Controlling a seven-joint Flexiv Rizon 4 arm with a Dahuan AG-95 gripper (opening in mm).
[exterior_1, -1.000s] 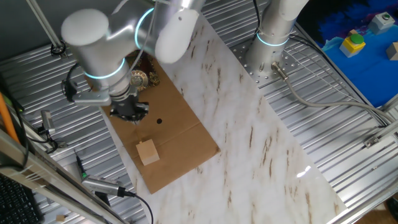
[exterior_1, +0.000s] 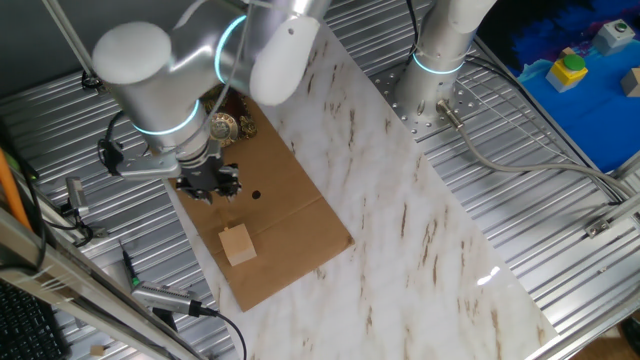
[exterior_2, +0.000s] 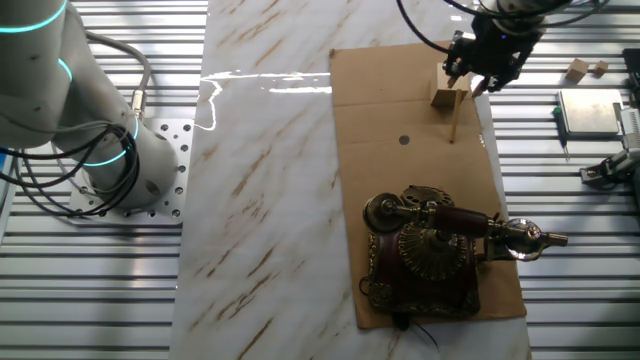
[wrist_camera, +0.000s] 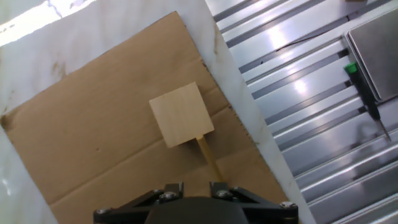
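A pale wooden block (wrist_camera: 181, 115) rests on the brown cardboard sheet (wrist_camera: 112, 124). A thin wooden stick (wrist_camera: 208, 155) runs from the block's corner towards my gripper, its near end passing out of sight by the right finger in the wrist view. The two fingers stand apart, with nothing seen gripped between them. In exterior view 2, my gripper (exterior_2: 471, 84) is over the block (exterior_2: 446, 92) and the stick (exterior_2: 455, 118). Exterior view 1 shows the gripper (exterior_1: 212, 190) above the cardboard, with the block (exterior_1: 238, 245) lower in the picture.
An ornate old telephone (exterior_2: 435, 255) occupies the cardboard's other end. A green-capped screwdriver (wrist_camera: 364, 90) and a flat metal box (wrist_camera: 378, 56) lie on the slatted metal surface alongside. Bare marble-patterned board (exterior_1: 400, 270) spreads towards the robot's base.
The arm has shifted slightly left in exterior view 1, and its fingers look a little more spread. The block and cardboard are where they were.
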